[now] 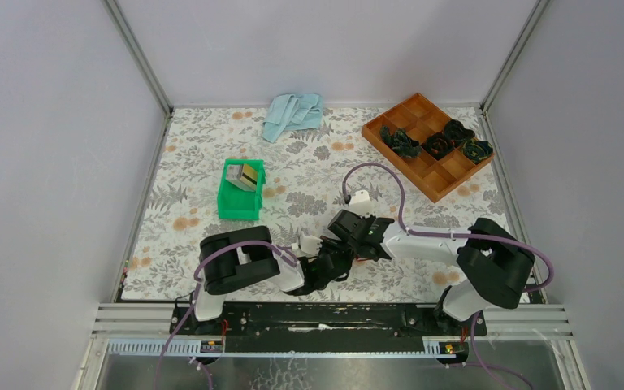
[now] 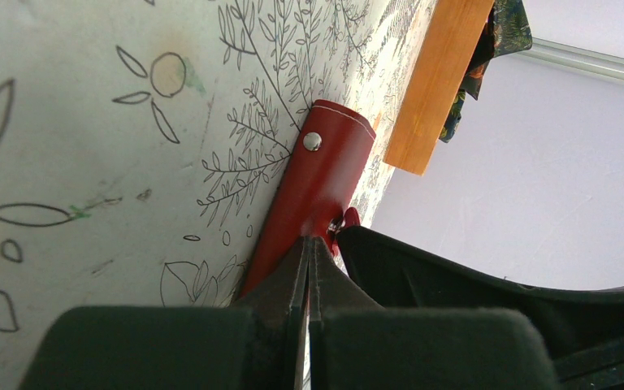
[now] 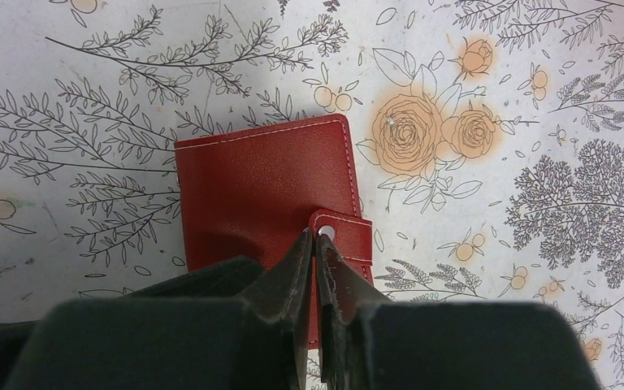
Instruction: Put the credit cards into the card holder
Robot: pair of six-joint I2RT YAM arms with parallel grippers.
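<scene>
The red leather card holder (image 3: 260, 179) lies on the patterned table, mostly hidden under both grippers in the top view. Its snap strap (image 3: 349, 236) is at its right side. My right gripper is shut on that strap, at the snap. My left gripper is shut low against the holder's side (image 2: 317, 162), with nothing showing between its fingers. In the green bin (image 1: 239, 207) at the left is a stack of cards (image 1: 240, 176), grey and yellow.
A wooden compartment tray (image 1: 431, 175) with dark crumpled items stands at the back right. A light blue cloth (image 1: 291, 114) lies at the back. The table between them is clear.
</scene>
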